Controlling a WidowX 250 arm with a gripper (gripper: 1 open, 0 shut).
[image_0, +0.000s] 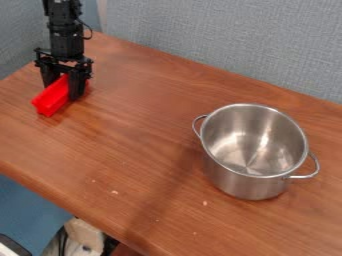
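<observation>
My black gripper is low at the left of the wooden table, reaching down over a red oblong object that lies angled on the tabletop. The fingers sit around or against the object's upper part, which they partly hide; whether they are shut on it I cannot tell. A steel pot with two handles stands on the right side of the table.
The middle of the wooden table is bare. Grey padded walls rise behind it. At the lower left, beyond the table's edge, are a blue surface and some cables.
</observation>
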